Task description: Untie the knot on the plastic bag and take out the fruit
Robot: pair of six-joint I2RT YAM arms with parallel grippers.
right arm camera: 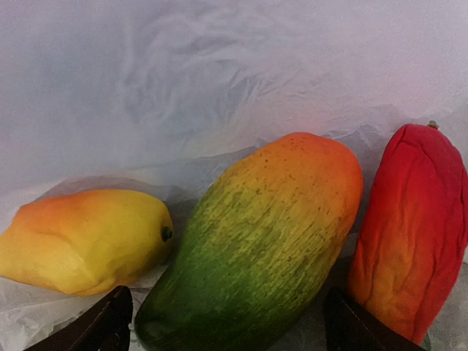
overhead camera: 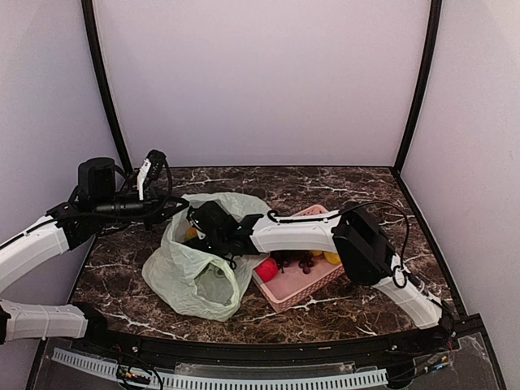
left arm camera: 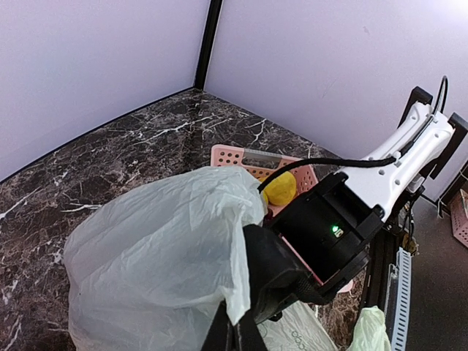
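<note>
The pale plastic bag (overhead camera: 171, 272) lies with its mouth spread, and my left gripper is shut on its upper rim, holding it raised. My right gripper reaches inside the bag with its fingers apart. Between its fingers sits the lower end of a green-orange mango (right arm camera: 256, 241); I cannot tell whether they touch it. Left of that lies a yellow fruit (right arm camera: 88, 238); a red fruit (right arm camera: 413, 227) lies to the right, close against the right finger. From above, the right arm mostly hides the bag's contents.
A pink basket (overhead camera: 296, 290) stands right of the bag, under the right arm, with a red fruit (overhead camera: 266, 270), dark grapes (overhead camera: 305, 262) and yellow fruit (overhead camera: 332, 257) in it. The marbled table (overhead camera: 357, 183) is bare behind the basket.
</note>
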